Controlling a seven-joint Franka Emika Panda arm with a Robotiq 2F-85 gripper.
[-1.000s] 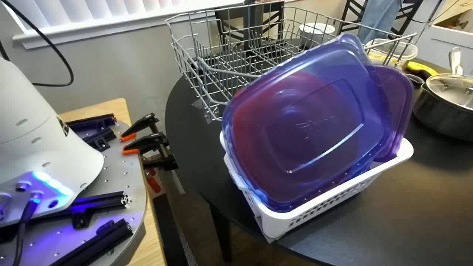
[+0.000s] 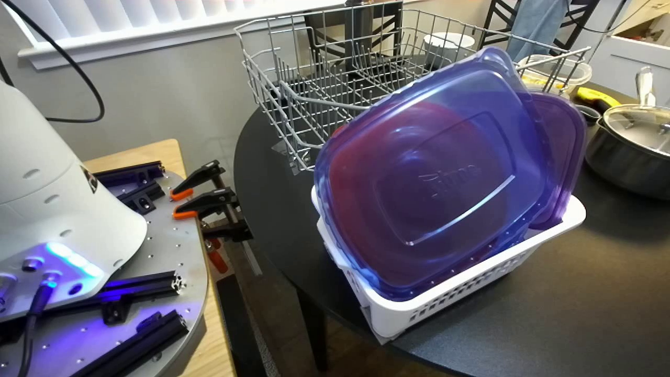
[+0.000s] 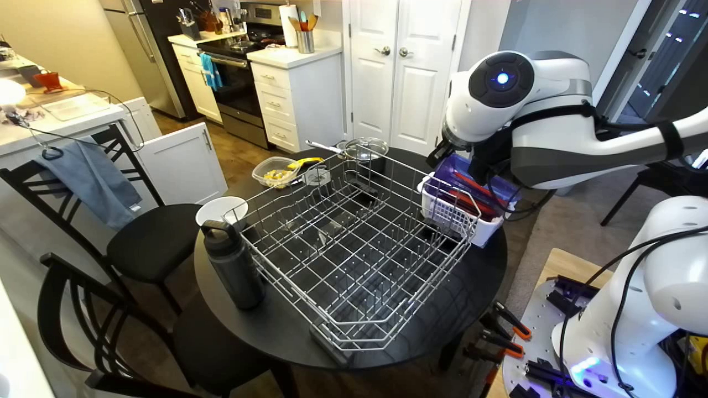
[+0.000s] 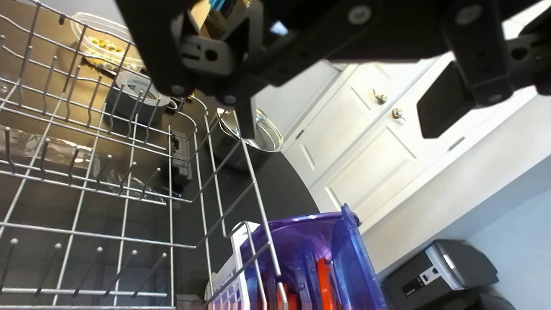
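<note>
In the wrist view my gripper stands open, its dark fingers (image 4: 447, 100) wide apart with nothing between them. Seen from exterior view 2, it hangs over the white basket (image 3: 458, 219), partly hidden by the arm. The basket, also in exterior view 1 (image 2: 402, 317), holds a clear blue lid (image 2: 465, 169) leaning upright, with a purple lid (image 2: 562, 151) behind it. Red pieces (image 4: 325, 284) show between the lids in the wrist view. Beside the basket is the wire dish rack (image 3: 345, 321), with no dishes in its wires.
A lidded pot (image 2: 631, 147), a clear food container (image 3: 274, 169), a white bowl (image 3: 222, 211) and a dark bottle (image 3: 233, 268) stand around the rack on the round black table (image 2: 565, 301). Open tabletop shows right of the basket in exterior view 1.
</note>
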